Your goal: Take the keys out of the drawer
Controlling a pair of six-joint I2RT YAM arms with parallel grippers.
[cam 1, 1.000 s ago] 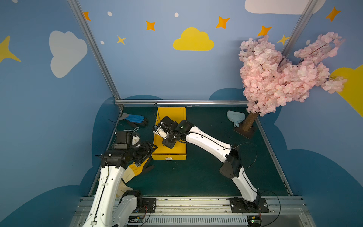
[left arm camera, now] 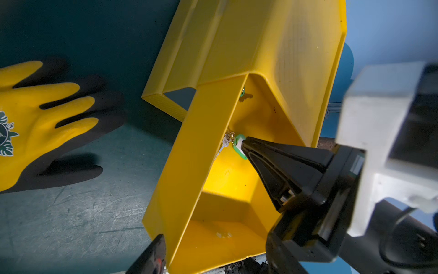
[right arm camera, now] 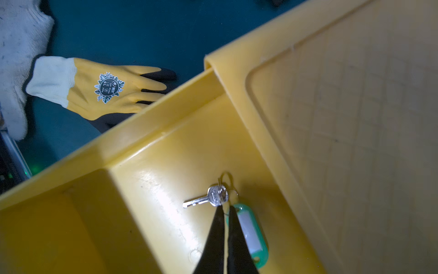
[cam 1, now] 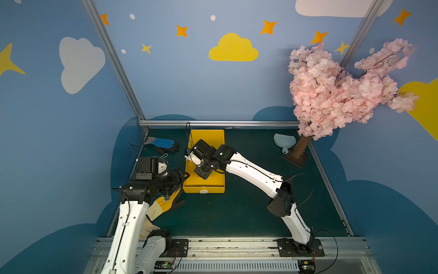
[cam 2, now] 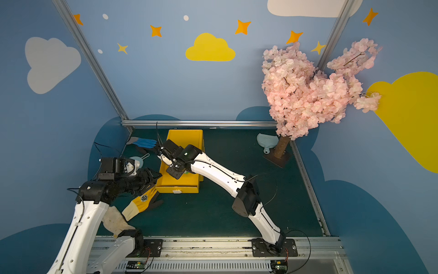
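Inside the pulled-out yellow drawer (right arm camera: 182,137) lies a silver key (right arm camera: 200,200) on a ring with a green tag (right arm camera: 260,244). My right gripper reaches down into the drawer, its thin fingers together with nothing between them; the tag lies beside and partly behind them, the key just past their tips. The left wrist view shows the right gripper's tip close against the green tag (left arm camera: 238,147). My left gripper stands open at the drawer's front left, its fingers apart, with the drawer's front end seen between them.
The yellow cabinet top (cam 1: 207,135) overhangs the drawer's rear. A yellow glove (right arm camera: 89,86) lies left of the drawer, a blue glove (cam 1: 162,143) farther back. A dustpan (cam 1: 284,140) and blossom tree (cam 1: 337,91) stand right; the table front right is clear.
The right arm has shifted slightly, still over the drawer. My left arm has barely moved, and the drawer looks unmoved.
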